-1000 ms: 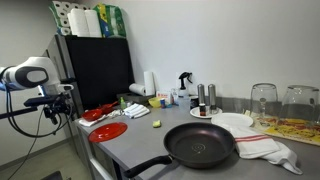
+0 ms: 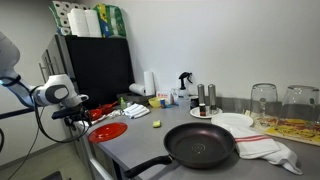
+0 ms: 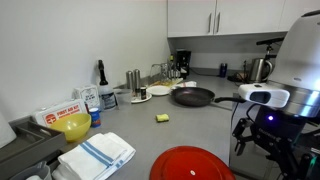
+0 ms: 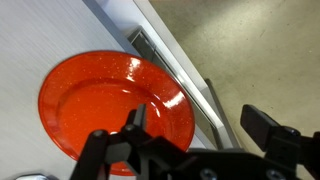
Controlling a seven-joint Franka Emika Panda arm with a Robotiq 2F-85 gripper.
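A red plate (image 2: 107, 132) lies flat at the left end of the grey counter. In the second exterior view the plate (image 3: 190, 165) is in the foreground, cut off by the bottom edge. My gripper (image 2: 84, 117) hangs in the air to the left of it, just off the counter. Seen from the wrist, the fingers stand wide apart with nothing between them; the gripper is open. Below it the plate (image 4: 100, 90) fills the left part, while bare floor shows at the right. Nothing touches the plate.
A black frying pan (image 2: 198, 144) sits mid-counter, with a white cloth (image 2: 262, 147) beside it. A yellow sponge (image 2: 156, 124) lies between plate and pan. Near the plate are a striped towel (image 3: 97, 156) and a yellow bowl (image 3: 72, 125). The counter around the sponge is clear.
The arm has swung right in exterior view 1, bringing my gripper closer to the counter's left edge and the red plate. The things on the counter have not moved.
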